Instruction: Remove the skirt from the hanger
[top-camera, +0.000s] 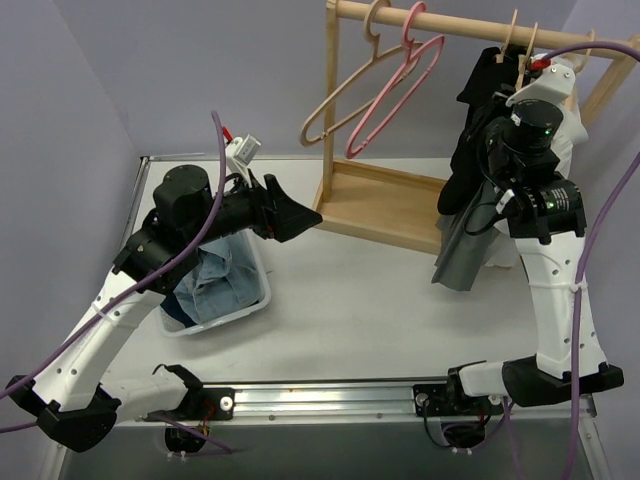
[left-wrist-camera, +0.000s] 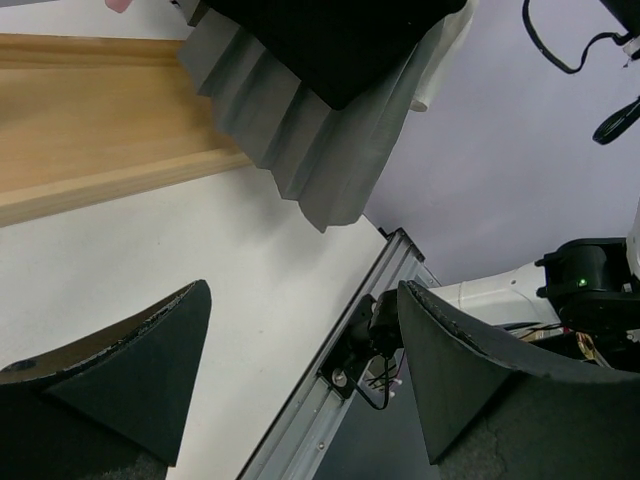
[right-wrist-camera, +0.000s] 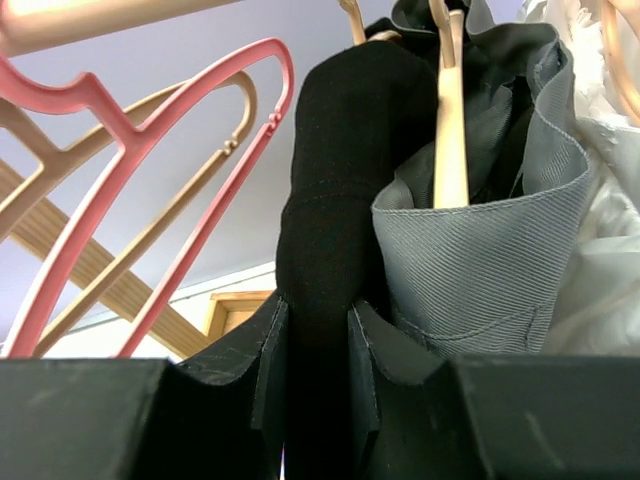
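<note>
Dark garments hang at the right of the rack: a black one (right-wrist-camera: 330, 160) and a grey pleated one (left-wrist-camera: 300, 150) in front of a white one (right-wrist-camera: 605, 230). My right gripper is at the black garment, which runs down between its fingers; whether it grips the cloth is unclear. In the top view the right arm covers much of these garments. My left gripper points toward the rack from over the middle-left table, its fingers apart with nothing between them.
An empty pink hanger (top-camera: 395, 95) and wooden hanger (top-camera: 340, 90) hang left of the garments on the rack (top-camera: 470, 25). A white bin (top-camera: 262, 295) of folded denim stands at left. The table's middle (top-camera: 350, 310) is clear.
</note>
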